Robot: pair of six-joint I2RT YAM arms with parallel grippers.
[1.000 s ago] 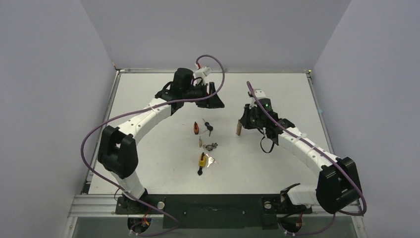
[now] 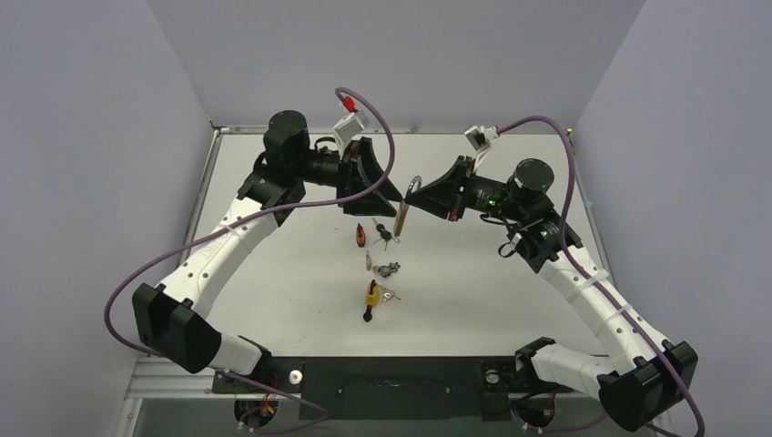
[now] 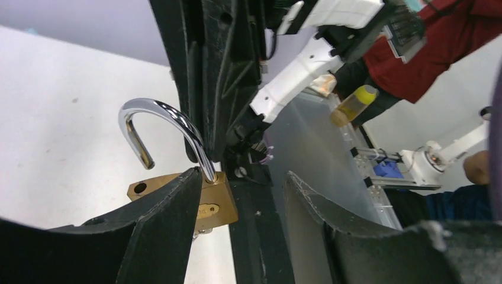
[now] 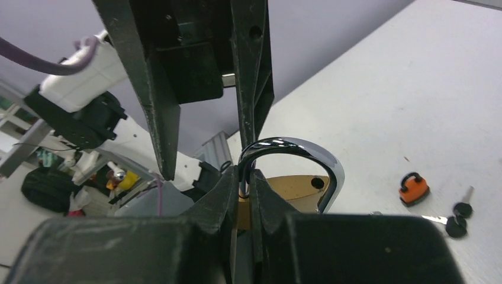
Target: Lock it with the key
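A brass padlock (image 3: pixel 216 204) hangs in the air, its silver shackle (image 3: pixel 158 109) raised, with the free end clear of its hole in the body. My right gripper is shut on that shackle near its fixed leg. At the padlock's lower end a bit of silver metal (image 3: pixel 203 231) shows; I cannot tell whether it is a key. My left gripper stands open, its fingers apart; one overlaps the edge of the brass body in the left wrist view, and contact cannot be told. The padlock's underside is mostly hidden.
Below on the white table lie an orange padlock (image 2: pixel 360 235), black-headed keys (image 2: pixel 383 232), a small brass item (image 2: pixel 369 260), a dark metal cluster (image 2: pixel 387 269), a yellow padlock (image 2: pixel 371 293) and silver keys (image 2: pixel 389 294). Both table sides are clear.
My right gripper has carried the padlock left and away from the table's front. The left gripper has moved slightly left; the two grippers are now closer together.
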